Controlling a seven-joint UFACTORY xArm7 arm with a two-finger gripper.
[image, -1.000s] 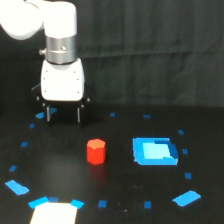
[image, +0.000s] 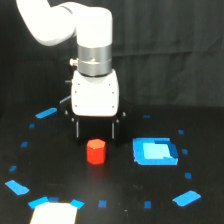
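A red six-sided block (image: 96, 152) rests on the dark table, left of centre. My gripper (image: 95, 131) is over it in the image, its two thin dark fingers spread well apart, with nothing held between them. The fingertips appear to end near the block's upper edge. Whether they are above it or behind it cannot be told from this single view.
To the right lies a blue-edged square (image: 155, 151) with a pale, bright middle. A bright cream square (image: 54, 213) sits at the lower front edge. Small pieces of blue tape mark the dark table, which is otherwise clear around the block.
The arm has moved to the right and lower in the image, from the left of the red block to over it. The block and the blue-edged square have stayed put.
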